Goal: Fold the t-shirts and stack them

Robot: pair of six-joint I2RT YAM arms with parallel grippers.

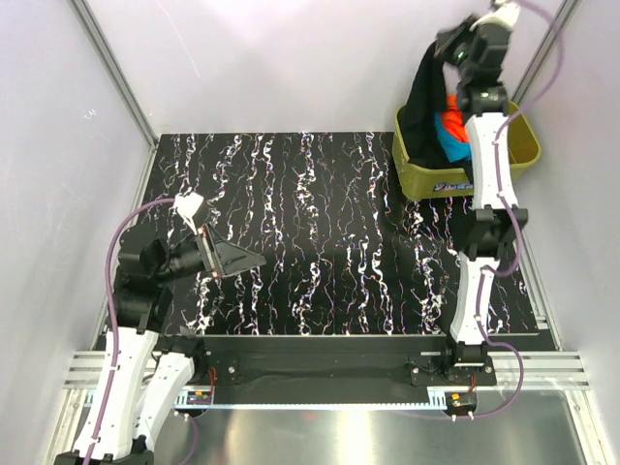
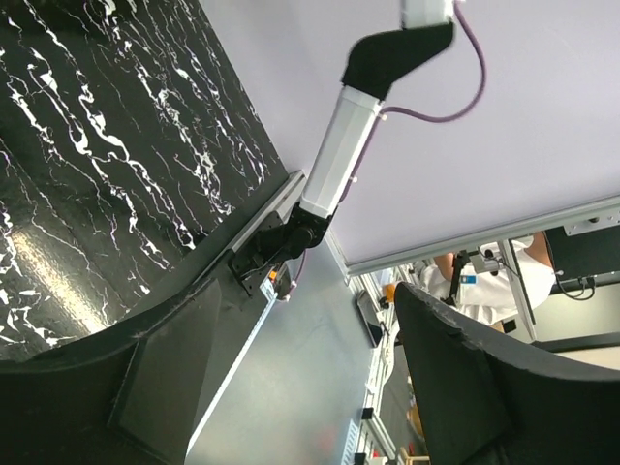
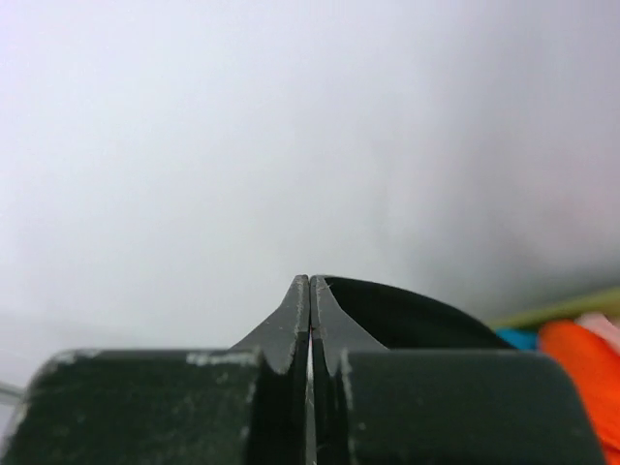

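Observation:
From my right gripper (image 1: pixel 444 46), shut on it, a black t-shirt (image 1: pixel 422 107) hangs down into the yellow-green bin (image 1: pixel 411 180) at the back right. In the right wrist view the fingers (image 3: pixel 291 334) meet at their tips, with the black cloth (image 3: pixel 412 315) just behind them. A blue shirt (image 1: pixel 451 143) and an orange shirt (image 1: pixel 452 118) lie in the bin. Over the left part of the table, far from the bin, my left gripper (image 1: pixel 250 263) holds nothing; its fingers (image 2: pixel 160 373) stand wide apart in the left wrist view.
The black marble-patterned table (image 1: pixel 320 232) is bare across its middle. White walls (image 1: pixel 291 58) close it in at the back and sides. The right arm (image 1: pixel 489 165) reaches over the bin's right part and hides some of what is inside.

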